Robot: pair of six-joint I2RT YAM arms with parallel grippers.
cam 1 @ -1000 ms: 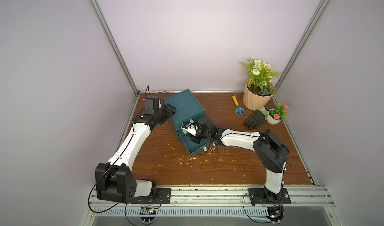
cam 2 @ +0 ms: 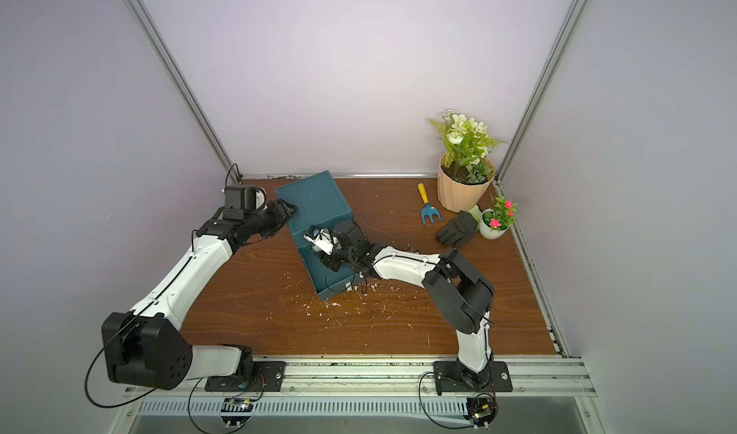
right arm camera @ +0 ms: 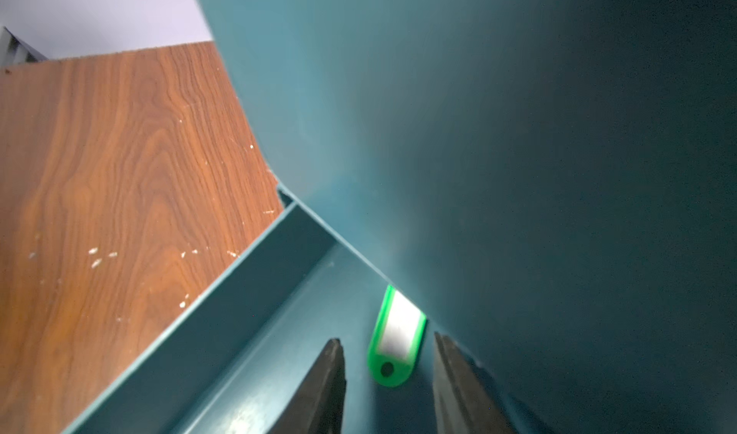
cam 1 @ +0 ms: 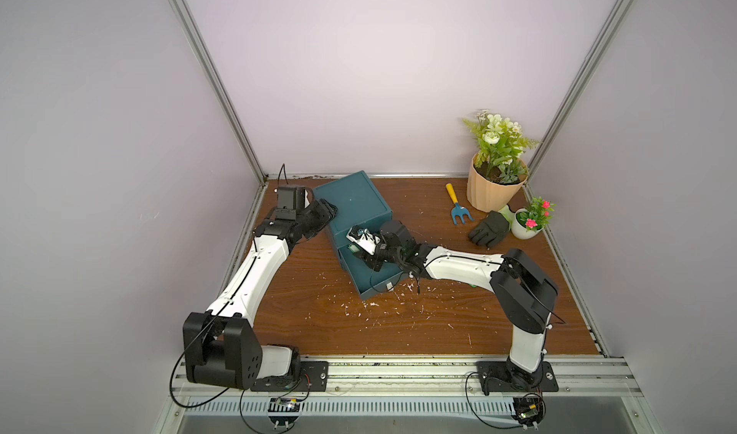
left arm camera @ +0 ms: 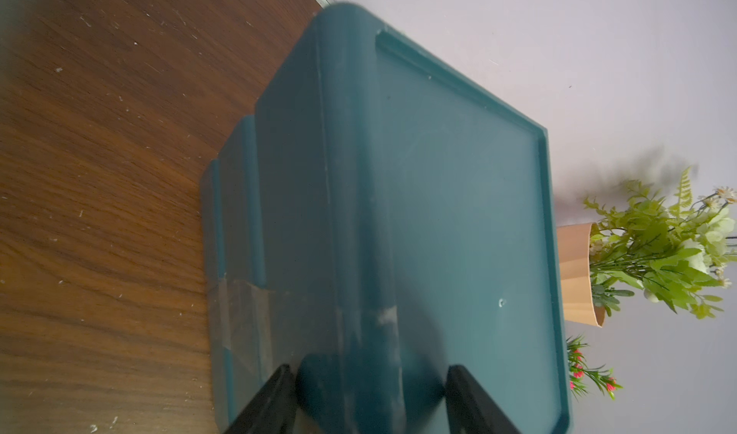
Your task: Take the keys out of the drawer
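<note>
A teal drawer box [cam 1: 350,196] stands at the table's middle-left with its lower drawer [right arm camera: 245,296] pulled out. In the right wrist view a green tag [right arm camera: 396,334], likely the keys' tag, lies on the drawer floor, partly hidden by the panel above. My right gripper reaches down into the drawer near that tag, fingers apart with nothing seen between them. My left gripper is open at the box's upper left corner, its fingers either side of the rounded edge.
A large flower pot [cam 1: 491,192], a small pot [cam 1: 526,225], a hand fork [cam 1: 459,213] and a dark glove [cam 1: 489,230] lie at the right. The front table is clear apart from white scraps.
The left arm is still.
</note>
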